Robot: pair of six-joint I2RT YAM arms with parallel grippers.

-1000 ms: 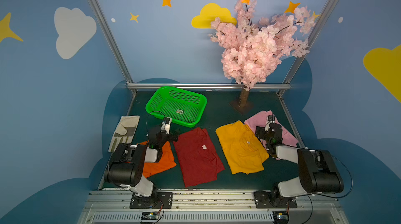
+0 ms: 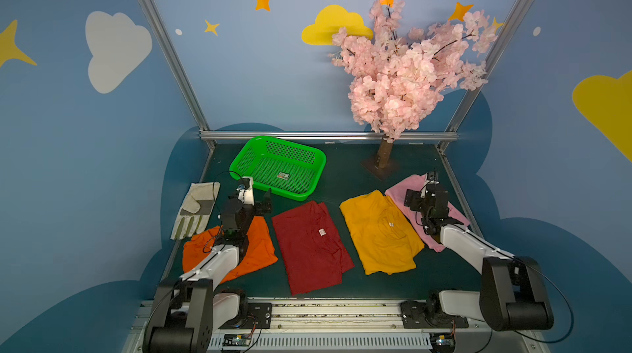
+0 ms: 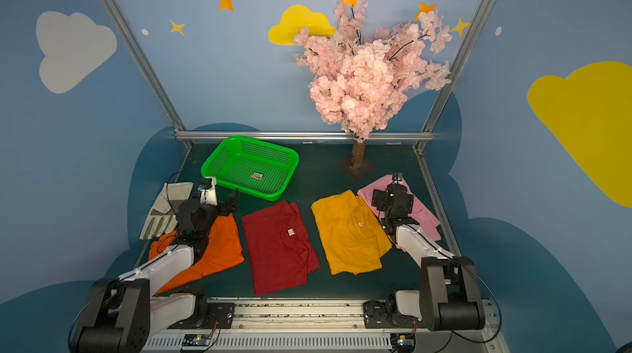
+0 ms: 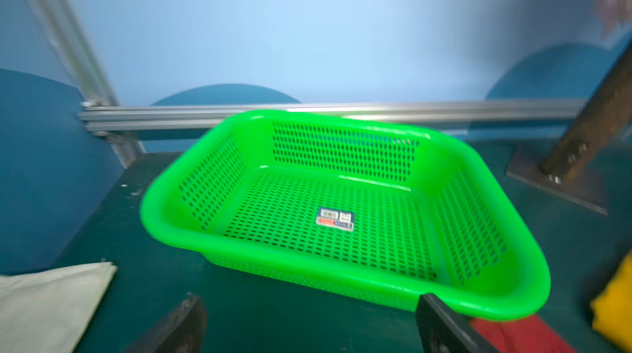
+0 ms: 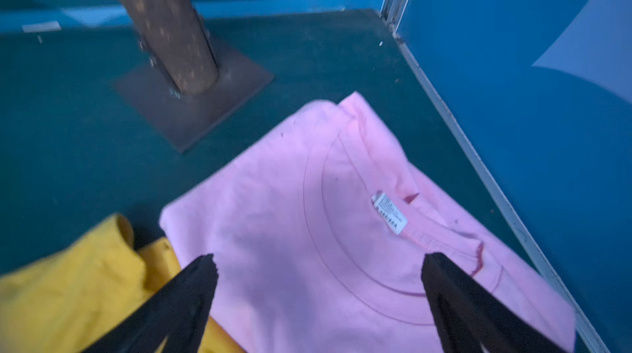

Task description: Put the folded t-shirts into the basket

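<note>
The green basket [image 2: 306,188] stands empty at the back left; only a small label shows on its floor. In a row in front lie the folded shirts: orange [image 2: 260,247], dark red [image 2: 306,247], yellow [image 2: 378,231] and pink [image 2: 407,188]. My left gripper is open in front of the basket, its arm passing over the orange shirt and partly hiding it. Open too, my right gripper hangs over the pink shirt, with part of the yellow one at its left. Neither gripper has anything between its fingers.
White-grey gloves [image 2: 194,209] lie at the left edge beside the orange shirt. A pink blossom tree [image 2: 384,153] stands on a flat base at the back right. Bare table shows between the basket and the tree.
My left arm has swung outward, its gripper rising and shifting slightly left. My right arm has moved a little outward too, its gripper slightly right. Shirts and basket have not moved.
</note>
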